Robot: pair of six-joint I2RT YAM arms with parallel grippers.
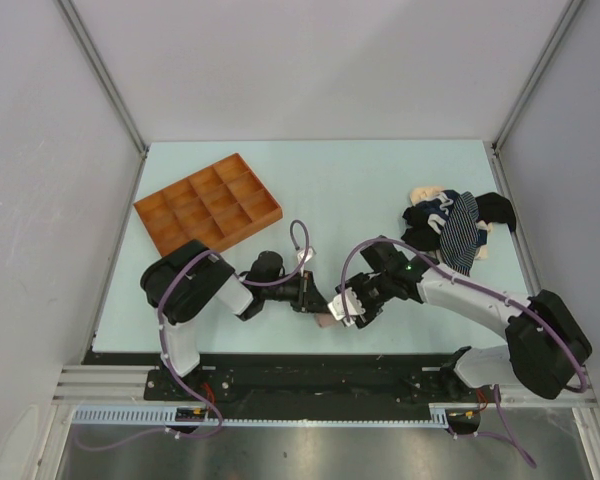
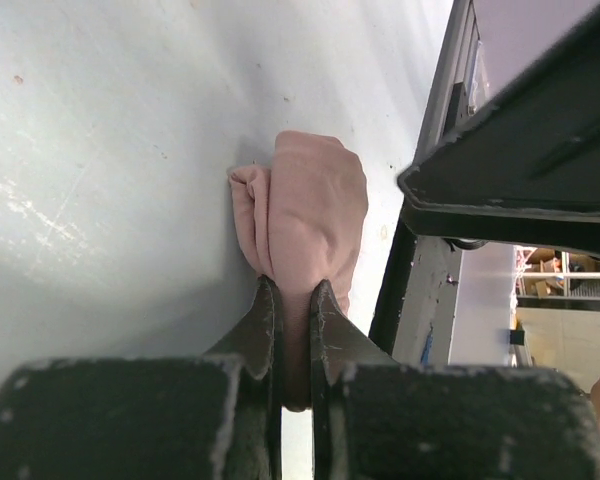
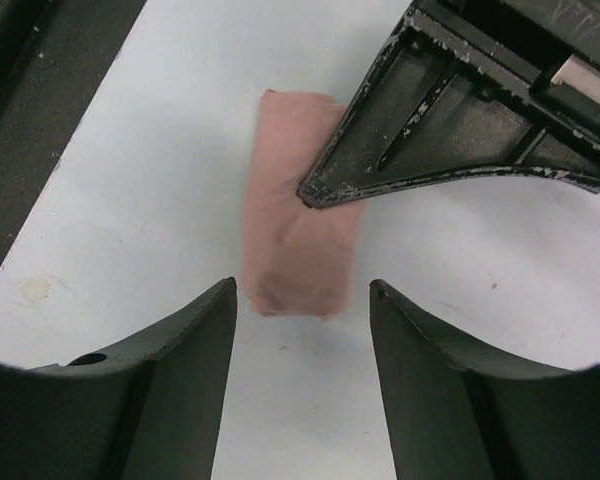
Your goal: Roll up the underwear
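Note:
Pink underwear [image 2: 315, 205] lies as a narrow folded bundle on the white table near its front edge. My left gripper is shut on one end of it, pinching the cloth. Above the bundle, my right gripper stands open, the cloth visible beneath and between its fingertips; in the top view both grippers meet low in the middle and largely hide the bundle.
An empty brown compartment box [image 1: 208, 202] sits at the back left. A pile of dark, striped and beige garments [image 1: 460, 225] lies at the back right. The back middle of the table is clear.

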